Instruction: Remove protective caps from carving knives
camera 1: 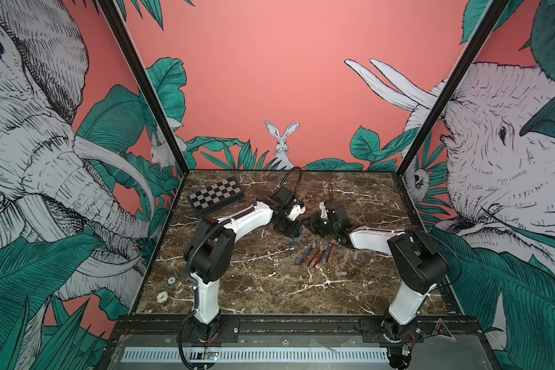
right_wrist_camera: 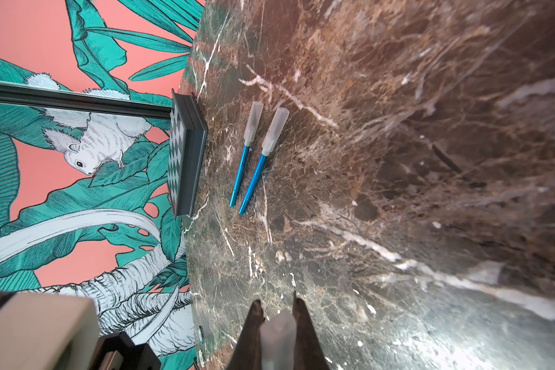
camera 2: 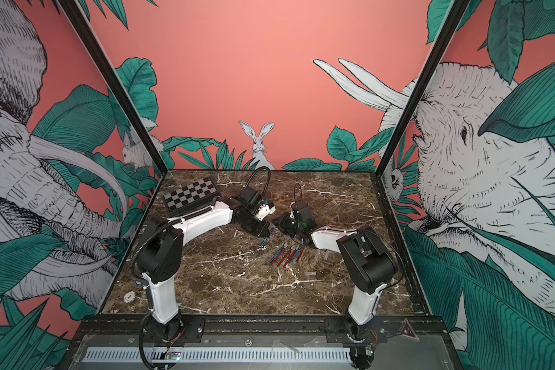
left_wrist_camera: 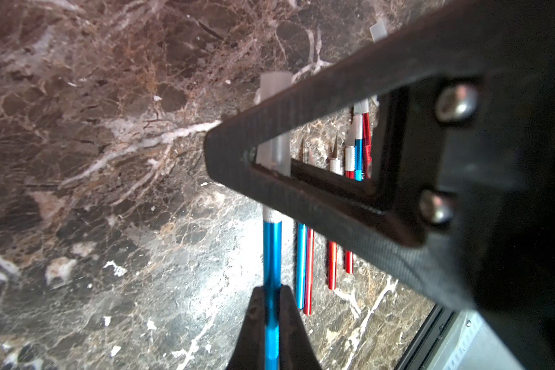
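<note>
In the left wrist view, a blue carving knife (left_wrist_camera: 272, 252) points up from my left gripper, whose fingers are on either side of its handle. Its translucent cap (left_wrist_camera: 275, 83) sits at the right gripper's large black finger, which hides part of it. In the right wrist view, my right gripper is shut on that cap. The two grippers meet above mid-table in both top views. Several red and blue knives (camera 1: 314, 254) lie in a group in front, some with bare blades.
Two capped blue knives (right_wrist_camera: 252, 175) lie in the right wrist view near a checkered board (camera 1: 215, 194) at the back left. Small loose pieces (camera 1: 341, 273) lie right of the knife group. Two small round objects (camera 1: 162, 296) lie at front left.
</note>
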